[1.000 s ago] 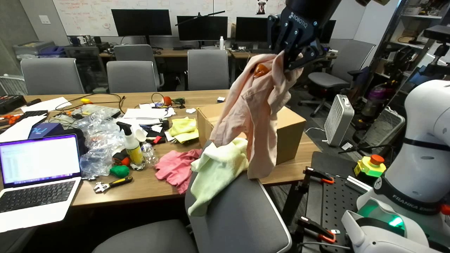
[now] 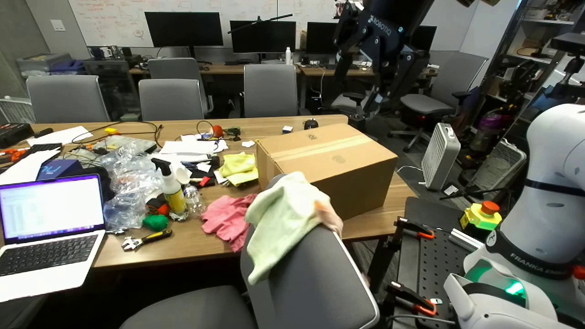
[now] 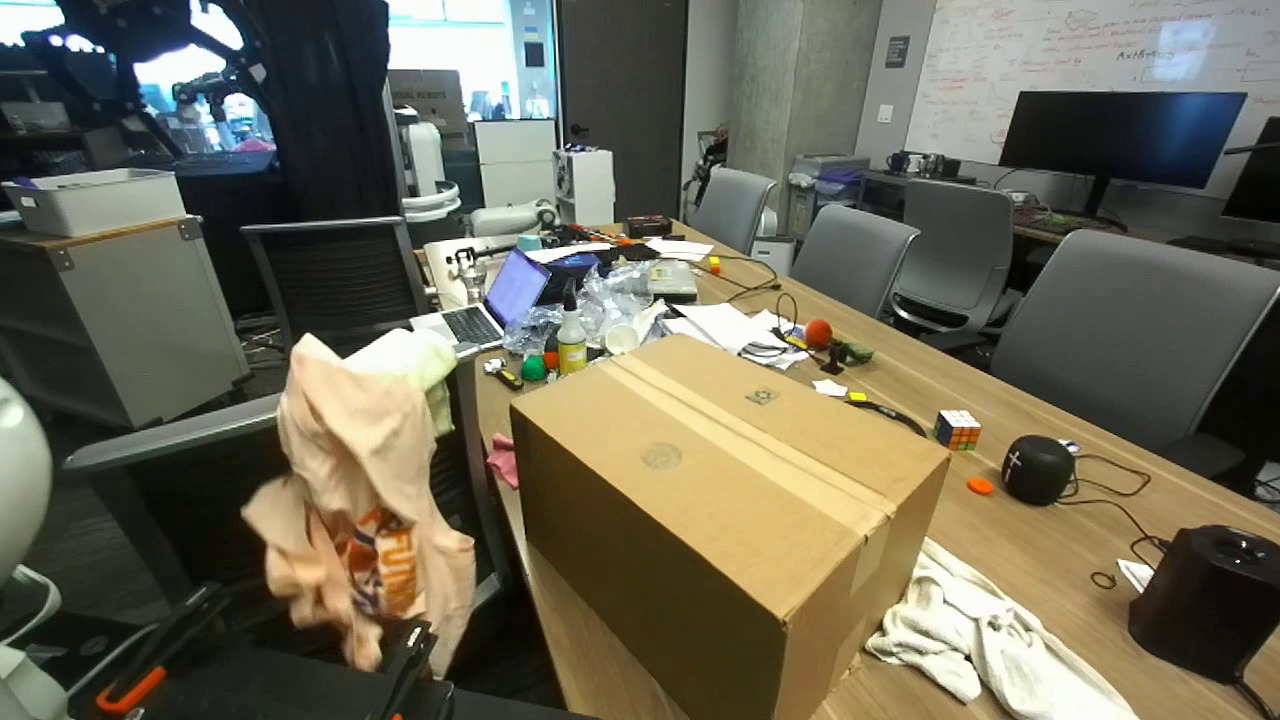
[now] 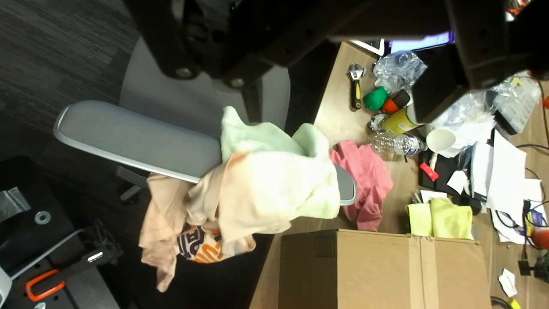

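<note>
A peach cloth with orange and purple print [image 3: 372, 516] is falling past the back of the near grey chair [image 2: 323, 274]. Beside and partly under it, a pale green towel [image 2: 288, 214] drapes over the same chair back. From above, the wrist view shows the peach cloth [image 4: 252, 195] overlapping the green towel [image 4: 262, 136]. High over the chair and box, my gripper [image 2: 357, 94] has its fingers spread, with no cloth between them. In the wrist view too, a wide gap separates the gripper's [image 4: 339, 110] fingertips.
A closed cardboard box [image 2: 329, 159] stands on the table right beside the chair. Pink cloth [image 2: 230, 219], a spray bottle [image 2: 173, 192] and a laptop [image 2: 49, 230] lie to its left. White cloth [image 3: 990, 636] rests beyond the box.
A second ago the peach cloth hung from the gripper; now it has left the fingers and is dropping past the chair back. The fingers have spread apart.
</note>
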